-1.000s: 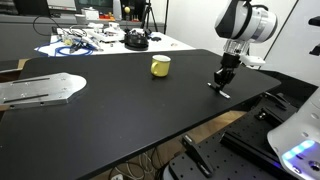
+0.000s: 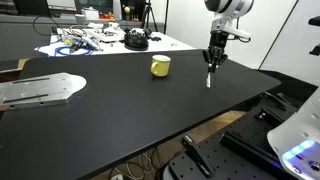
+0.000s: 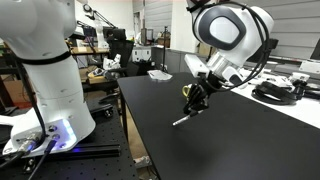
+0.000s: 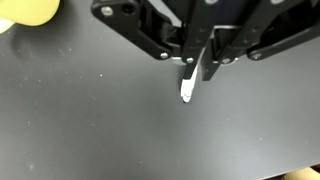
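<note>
My gripper (image 2: 212, 63) is shut on a slim white stick-like object (image 2: 209, 79), perhaps a marker, above the black table. It hangs nearly upright in the first exterior view. In the second exterior view the white object (image 3: 182, 121) slants down and left from my gripper (image 3: 193, 112). In the wrist view its white end (image 4: 187, 88) pokes out past the dark fingers (image 4: 190, 72), which hide the rest. A yellow mug (image 2: 160, 66) stands on the table, apart from the gripper, and its edge (image 4: 36, 10) shows at the wrist view's top left.
On the table's left side lies a silver metal plate (image 2: 42, 88). The middle of the black table (image 2: 125, 100) is bare. Its front edge runs close to the robot's base at the right. Some clutter sits behind the table's far side.
A second ago my gripper was low over the white object near the table's right front. It has since risen and moved back and slightly left, carrying the object, which now hangs more upright.
</note>
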